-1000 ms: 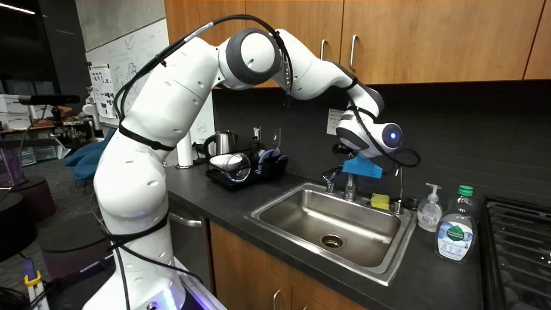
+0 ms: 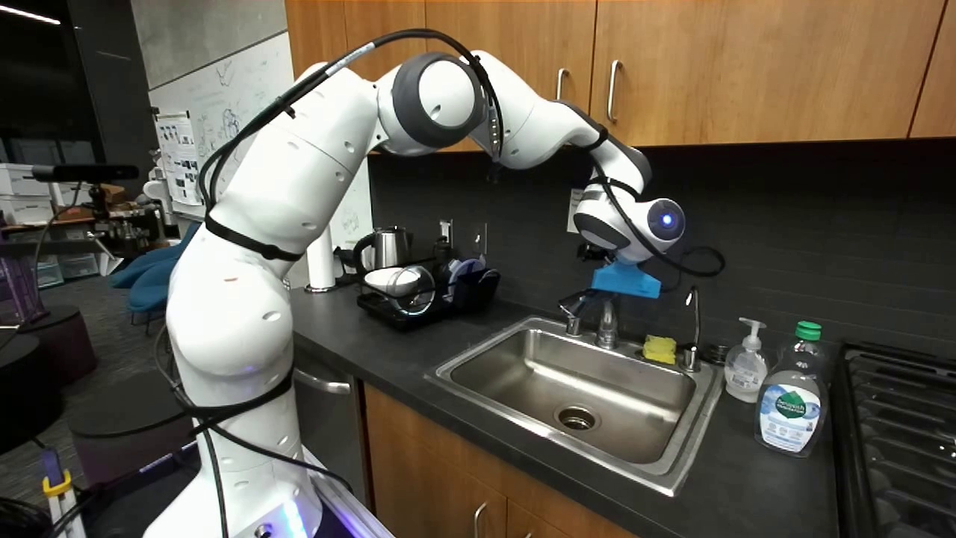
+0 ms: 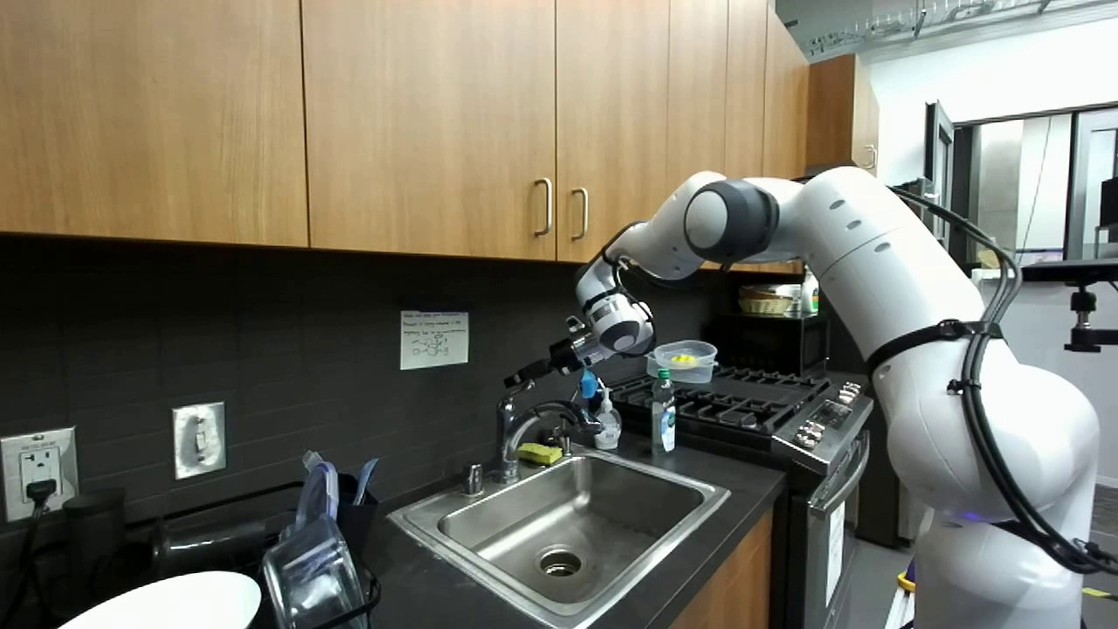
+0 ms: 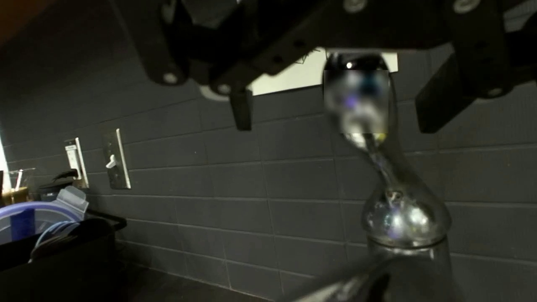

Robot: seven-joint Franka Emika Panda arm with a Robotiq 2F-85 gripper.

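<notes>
At the back of the sink [image 3: 639, 472] stands a chrome faucet [image 3: 507, 435] with a lever on top. My black gripper [image 3: 521, 376] is above and close to that lever. In the wrist view, the faucet's shiny lever [image 4: 360, 103] rises between the widely parted fingers of the gripper. Dark wall shows between the lever and either finger, so they look apart; depth is hard to judge. Below the lever is the rounded faucet body [image 4: 405, 216]. Exterior view 1 shows a blue piece [image 2: 627, 279] under the wrist, and the gripper's fingertips are unclear there.
A yellow sponge [image 2: 659, 350] lies right of the faucet, near a thin tap [image 2: 694, 327]. Farther right are a soap pump [image 2: 745, 363], a dish soap bottle [image 2: 793, 399] and the stove [image 2: 901, 403]. A loaded dish rack [image 2: 430, 291] stands left. The sink basin is empty.
In exterior view 1 my wrist and the blue piece have shifted slightly left and a little up. The wrist now covers more of the wall note. The faucet and sink items look unchanged.
</notes>
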